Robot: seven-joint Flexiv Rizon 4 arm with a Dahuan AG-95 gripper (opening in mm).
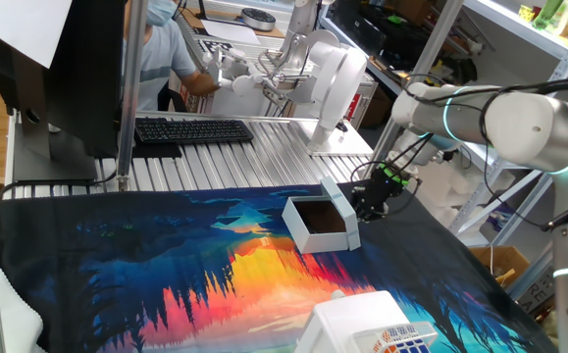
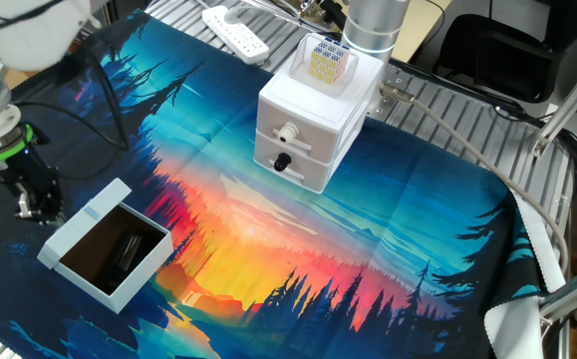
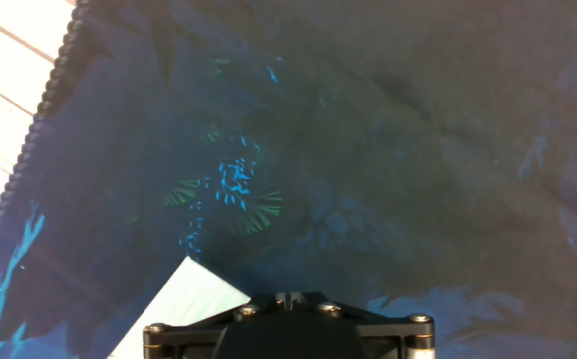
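A pale grey-blue box (image 1: 320,241) stands on the printed cloth with its lid (image 1: 340,210) raised on the side facing my arm. Seen from above in exterior view 2, the box (image 2: 121,296) has a brown inside, with a dark object (image 2: 130,253) lying in it. My gripper (image 1: 361,214) is low, just outside the box on the lid side; whether it touches the lid (image 2: 86,221) I cannot tell. In the wrist view the gripper has its fingertips together, nothing visible between them, and a pale corner of the lid (image 3: 183,307) shows beside them.
A small white drawer unit (image 2: 299,140) with two knobs carries a clear holder with a patterned cube (image 2: 326,63). A power strip (image 2: 235,35) lies behind the cloth. The colourful middle of the cloth (image 2: 230,234) is bare.
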